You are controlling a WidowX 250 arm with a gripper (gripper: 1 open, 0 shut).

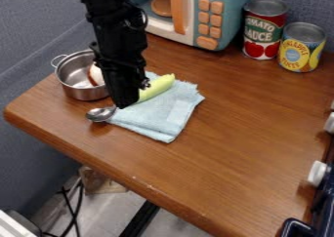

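Observation:
My black gripper [125, 95] hangs over the left part of the wooden table, low above a light blue cloth [166, 117] that has a pale yellow-green elongated object [156, 88] on it. A metal spoon [102, 114] lies at the cloth's left edge, just below the gripper. Behind the gripper to the left is a steel pot [73, 80] with something pale inside. The fingertips are dark and partly hidden, so their state is unclear.
A toy microwave [209, 21] stands at the back, beside a tomato can [263, 31] and a yellow can [302, 50]. A dark appliance [310, 202] is at the right edge. The table's middle and right [235, 143] are clear.

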